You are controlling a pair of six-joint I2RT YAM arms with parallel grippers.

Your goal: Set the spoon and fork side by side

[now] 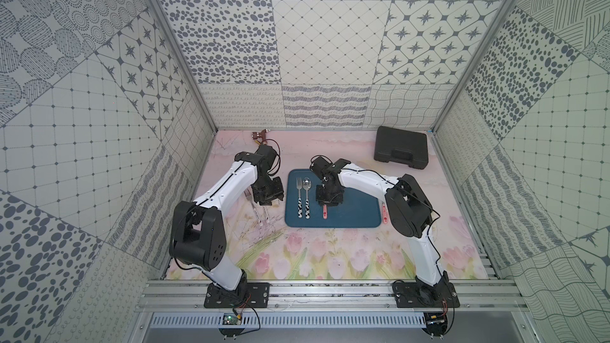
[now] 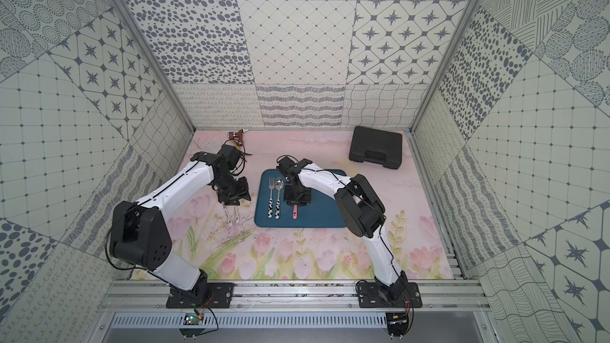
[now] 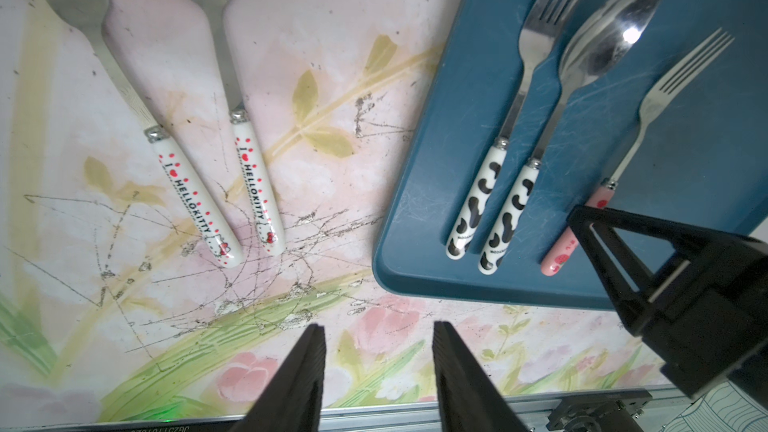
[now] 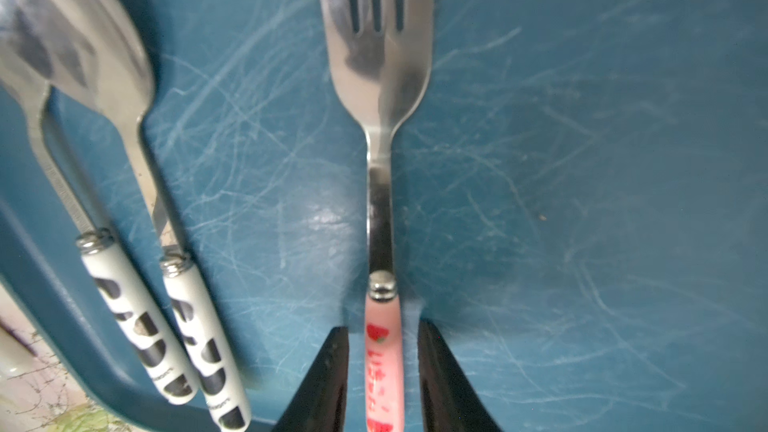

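Note:
A pink-handled fork point(image 4: 382, 216) lies flat on the blue tray point(image 4: 560, 232). Around its handle, my right gripper stands open, with a gap on either side. To the left, a cow-print fork point(image 3: 502, 140) and cow-print spoon point(image 3: 548, 128) lie side by side on the tray. Two white Hello Kitty pieces, a fork point(image 3: 152, 124) and a spoon point(image 3: 238, 112), rest close together on the table left of the tray. My left gripper hangs open with nothing between its fingers. Beyond the tray's right edge lies another pink-handled utensil point(image 1: 384, 212), its upper part hard to make out.
At the back right sits a black case point(image 1: 400, 146). A small brown object point(image 1: 259, 135) stands at the back left. The right half of the tray is bare beneath my right arm, and the flowered table point(image 1: 330, 254) in front is clear.

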